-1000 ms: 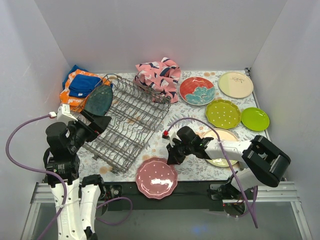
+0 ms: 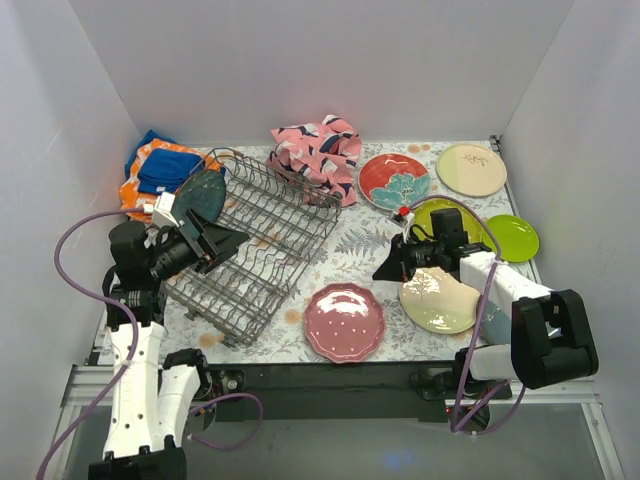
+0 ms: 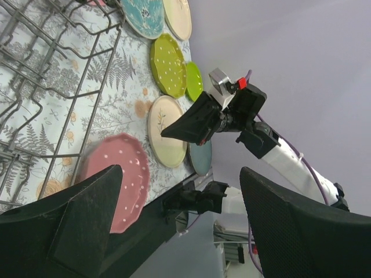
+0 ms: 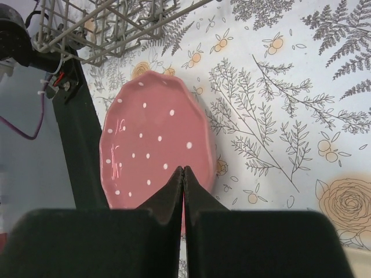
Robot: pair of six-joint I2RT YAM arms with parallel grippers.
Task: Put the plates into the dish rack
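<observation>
A pink scalloped plate with white dots (image 2: 344, 322) lies flat on the table, right of the wire dish rack (image 2: 262, 255). Just off its upper right rim, my right gripper (image 2: 380, 277) is shut; in the right wrist view its fingertips meet over the pink plate (image 4: 153, 139), with nothing visible between them. A dark green plate (image 2: 203, 192) stands in the rack's back left part. My left gripper (image 2: 222, 248) hangs open and empty above the rack's left side. Beneath the right arm, a cream plate (image 2: 438, 305) is partly hidden.
A red and teal plate (image 2: 393, 181), a pale yellow plate (image 2: 471, 169), an olive plate (image 2: 430, 209) and a bright green plate (image 2: 511, 238) lie at right. A blue-grey plate (image 3: 200, 156) is mostly covered. Pink cloth (image 2: 316, 155) and blue-orange cloth (image 2: 165, 172) sit behind the rack.
The pink plate has shifted away from the front edge and to the right. My right gripper has moved back and right, off its rim. My left gripper has moved slightly right over the rack.
</observation>
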